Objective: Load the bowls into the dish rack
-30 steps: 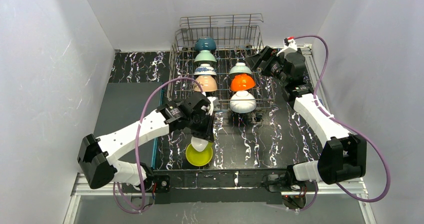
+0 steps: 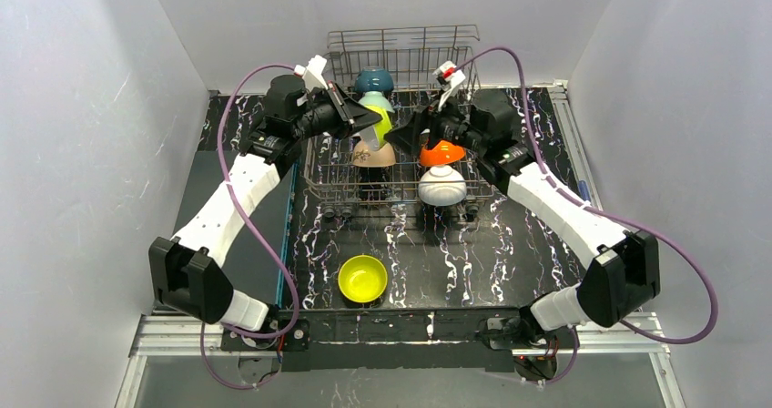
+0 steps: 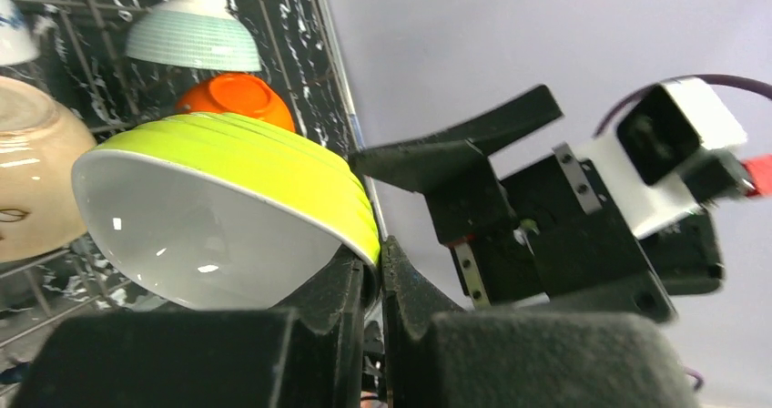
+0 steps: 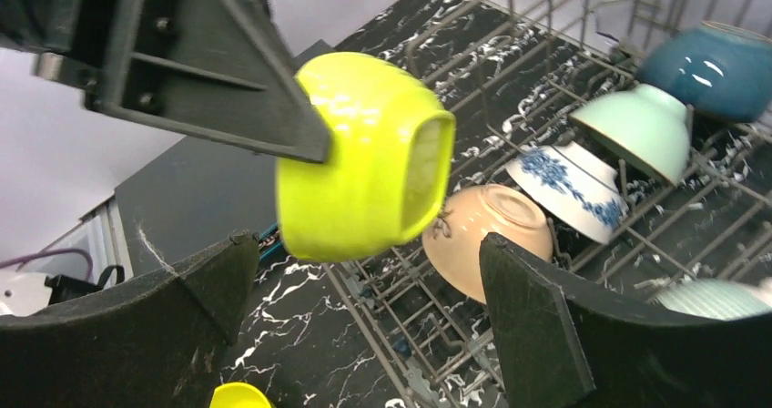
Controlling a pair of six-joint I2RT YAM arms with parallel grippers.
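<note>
A yellow-green bowl (image 2: 383, 127) with a white inside is held on its side above the dish rack (image 2: 314, 176), with my left gripper shut on its rim. My right gripper is open close by, and the same bowl (image 4: 355, 212) appears just beyond its parted fingers (image 4: 523, 317); contact cannot be told. Upside down in the rack's left row are a peach bowl (image 4: 487, 239), a blue-patterned bowl (image 4: 569, 189), a mint bowl (image 4: 639, 130) and a dark teal bowl (image 4: 710, 71). Another yellow-green bowl (image 2: 362, 279) stands upright on the counter in front.
In the rack's right row sit an orange bowl (image 2: 441, 154), a white bowl (image 2: 442, 188) and a pale green bowl (image 3: 193, 33). A dark grey panel (image 2: 228, 244) lies left of the rack. The counter's front right is clear. Both grippers are close together over the rack.
My left gripper has lifted the held bowl from over the counter bowl, up and back over the rack. My right gripper has moved left from the rack's right side towards that bowl.
</note>
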